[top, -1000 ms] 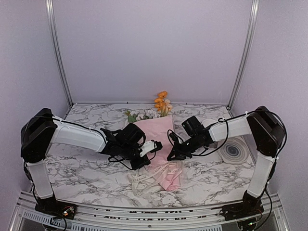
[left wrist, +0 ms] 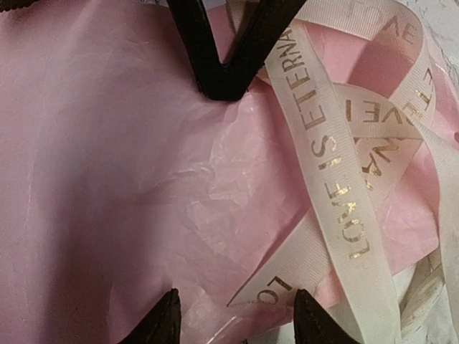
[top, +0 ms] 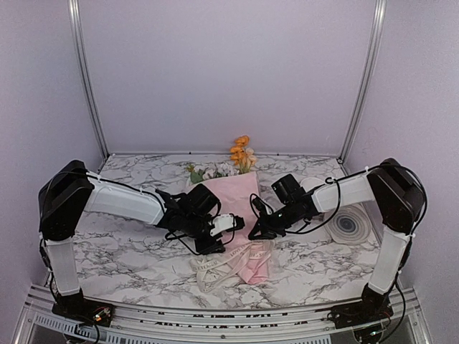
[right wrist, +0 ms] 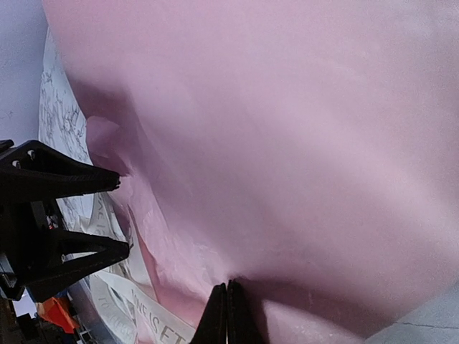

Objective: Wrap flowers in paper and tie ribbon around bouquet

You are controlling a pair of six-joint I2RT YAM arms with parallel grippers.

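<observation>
A pink-wrapped bouquet lies on the table, its orange flowers at the back. Cream ribbon printed with gold letters loops over the front of the wrap. Open, my left gripper is at the wrap's left side; a ribbon stretch lettered "LO" shows between and beyond its fingers, not clamped. My right gripper is shut against the pink wrap, close to where the ribbon crosses; whether something thin is pinched there is hidden. The bouquet's stems are out of sight.
On the right of the marble table lies a roll of pale ribbon or tape, with the right arm close by. The two grippers are near each other over the wrap. Bare tabletop shows at front left and front right.
The right arm, bouquet and ribbon look nearly unchanged.
</observation>
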